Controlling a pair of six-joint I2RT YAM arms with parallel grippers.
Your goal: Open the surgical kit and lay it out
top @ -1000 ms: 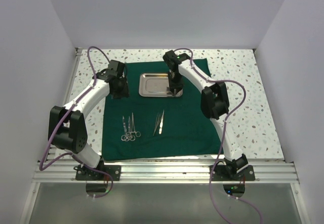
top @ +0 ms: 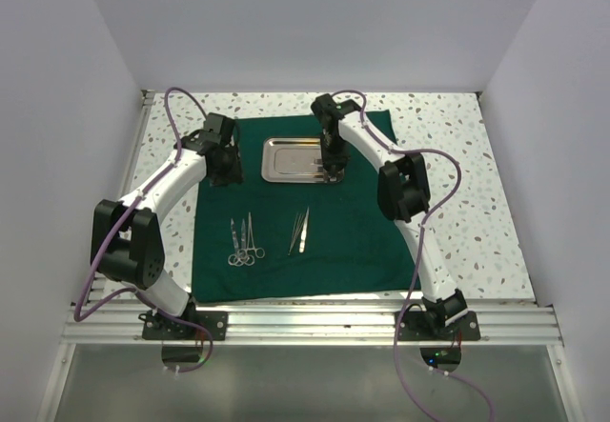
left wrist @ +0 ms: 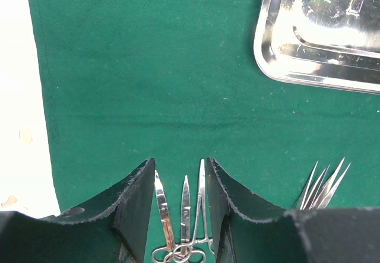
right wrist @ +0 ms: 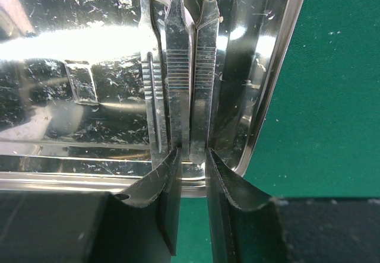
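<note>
The steel tray (top: 286,160) sits on the green cloth (top: 362,251). In the right wrist view several flat-handled instruments (right wrist: 178,67) lie along its side, and my right gripper is down at their handle ends, fingers slightly apart; whether it grips one I cannot tell. My left gripper hangs open over the cloth left of the tray, empty. Scissor-like instruments (top: 243,251) lie on the lower left of the cloth; tweezers (top: 295,231) and a pale-handled instrument (top: 304,236) lie in the middle.
The cloth's lower right is bare. White speckled table (top: 477,212) shows around the cloth, with walls at both sides and behind.
My right gripper has shifted slightly right over the tray since about a second ago. The left arm and the laid-out instruments are unchanged.
</note>
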